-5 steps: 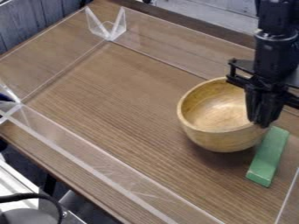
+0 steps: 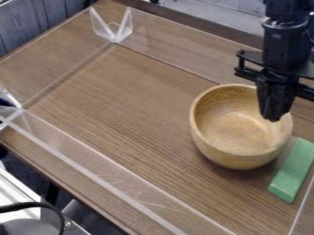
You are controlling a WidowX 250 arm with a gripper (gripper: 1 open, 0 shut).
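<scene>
A wooden bowl (image 2: 221, 138) sits on the right part of the wooden table. My black gripper (image 2: 273, 112) hangs over the bowl's right side, its tip low by the inside of the rim; it looks shut, with nothing visible between its fingers. A green block (image 2: 289, 173) lies just right of the bowl, toward the front.
Clear plastic barriers (image 2: 92, 161) run along the table's edges, with clear brackets at the back left and left side. The middle and left of the table are free. A black cable crosses the lower left corner.
The gripper has lifted slightly. The bowl has shifted a little toward the front and right, and the green block has moved slightly rightward.
</scene>
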